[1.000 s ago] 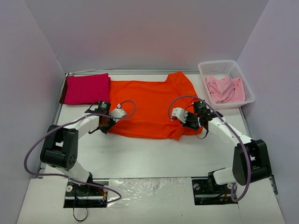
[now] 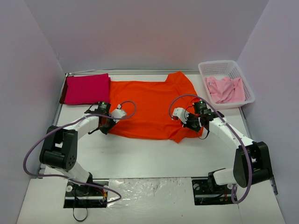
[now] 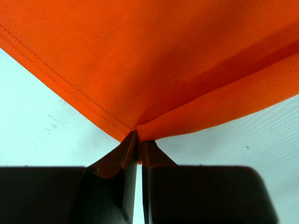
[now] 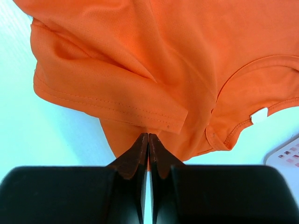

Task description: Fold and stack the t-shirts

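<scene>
An orange t-shirt [image 2: 147, 105] lies spread across the middle of the table, with its right part rumpled and folded over. My left gripper is shut on the shirt's near left corner, pinching the hem where the edge rolls up. My right gripper is shut with nothing seen between its fingers, over the rumpled end of the shirt beside a folded hem flap [image 4: 112, 100]. A white tag [image 4: 259, 115] shows on the shirt in the right wrist view.
A folded magenta shirt [image 2: 86, 88] lies at the back left. A white basket [image 2: 247, 97] holding pink cloth [image 2: 224, 88] stands at the back right. The front of the table [image 2: 145, 158] is bare.
The right arm has shifted very slightly toward the front. The left arm and the orange shirt look almost unchanged.
</scene>
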